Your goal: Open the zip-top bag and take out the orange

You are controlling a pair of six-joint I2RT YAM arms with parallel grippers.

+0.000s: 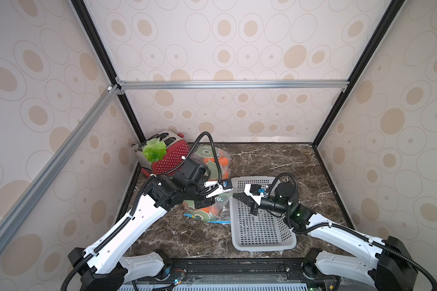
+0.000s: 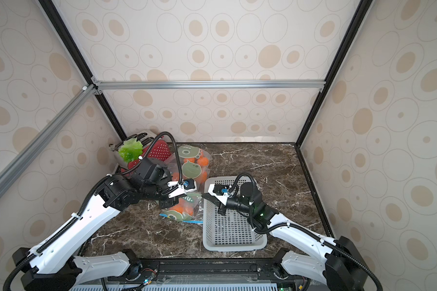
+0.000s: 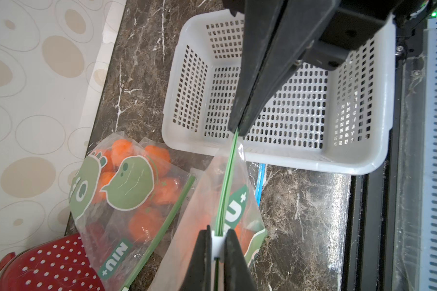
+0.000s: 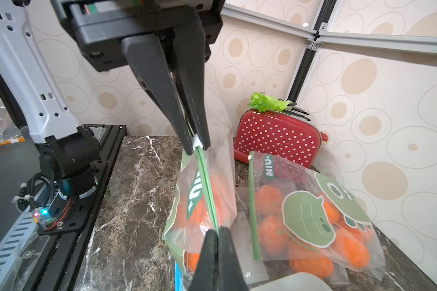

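My left gripper is shut on the white slider (image 3: 219, 246) of a clear zip bag (image 4: 223, 189). My right gripper is shut on the end of the same bag's green zip strip (image 4: 205, 181). Between the two grippers the strip stretches taut, its green edges lying close together. In the right wrist view the bag hangs upright with oranges (image 4: 193, 262) blurred behind its film. Both top views show the two grippers meeting above the table, the left arm covering much of the bag.
Another bag of oranges (image 4: 308, 218), its strip closed along one side, lies behind the held one. A red dotted toaster (image 4: 281, 138) with green lettuce (image 4: 267, 102) on top stands in the back left. Below the right gripper sits a white basket (image 3: 272, 165), empty. The table's right is clear.
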